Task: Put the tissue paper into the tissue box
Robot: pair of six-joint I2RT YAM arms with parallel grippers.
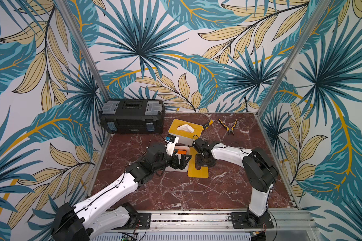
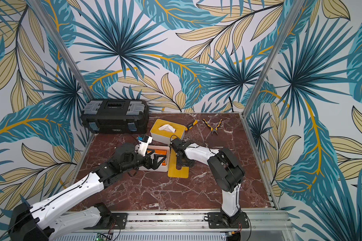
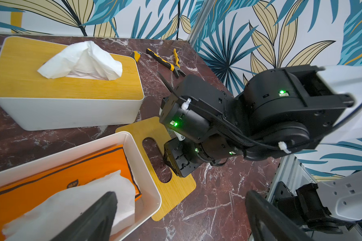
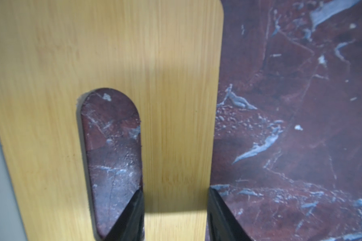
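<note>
The white open tissue box [image 3: 142,188] holds a white stack of tissue paper [image 3: 96,200] on top of an orange pack [image 3: 104,164]. Over it my left gripper hangs open, with nothing between its fingers. Right of the box, the wooden lid [image 4: 177,80] with its long slot lies flat on the table. My right gripper straddles the strip between slot and outer edge, one finger [image 4: 132,219] on the slot side and the other beyond the edge. Both fingertips seem to meet the strip; whether they press on it cannot be told.
Behind stands a second white box with a wooden lid [image 3: 24,68], a tissue poking out of its top. A black toolbox [image 1: 132,116], a yellow-black tool [image 1: 207,124] and pliers [image 1: 228,126] lie at the back. The table's front and right are clear.
</note>
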